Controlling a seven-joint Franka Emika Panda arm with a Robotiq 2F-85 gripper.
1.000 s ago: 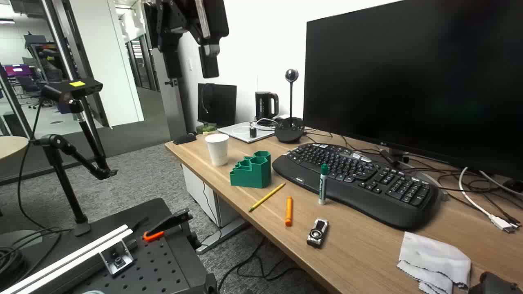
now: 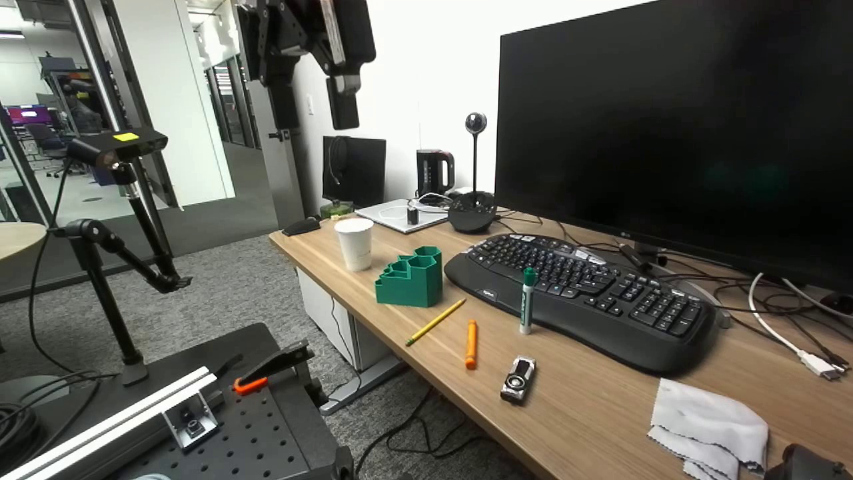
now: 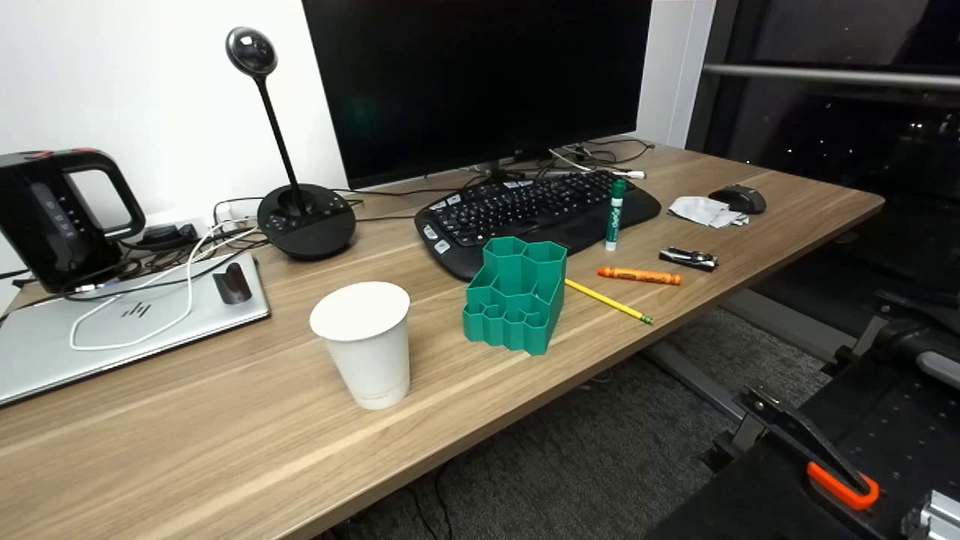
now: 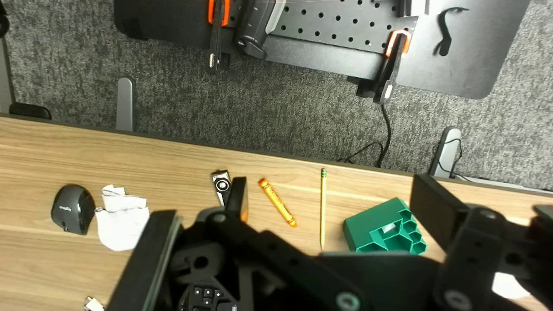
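Note:
High above the desk, my gripper (image 2: 314,121) stands open, its two fingers wide apart and nothing between them. Below it in the wrist view lie an orange crayon (image 4: 278,202), a yellow pencil (image 4: 322,209) and a green stepped organizer (image 4: 377,224) of hexagonal cells. The organizer's cells hold no pens in exterior view 2. A green-capped marker (image 3: 614,216) stands upright in front of the keyboard; the arm seems to hide it in the wrist view. A small black and silver gadget (image 2: 519,379) lies near the desk's front edge. The white paper cup (image 3: 364,346) is upright beside the organizer.
A black keyboard (image 2: 588,288) and large monitor (image 2: 672,144) occupy the back. A white cloth (image 4: 121,220) and mouse (image 4: 73,209) lie at one end; a laptop (image 3: 135,324), kettle (image 3: 67,220) and webcam stand (image 3: 306,220) at the other. Bare wood surrounds the pencil and crayon.
My gripper has shifted very slightly to the right and down in exterior view 1. The objects on the desk have not moved.

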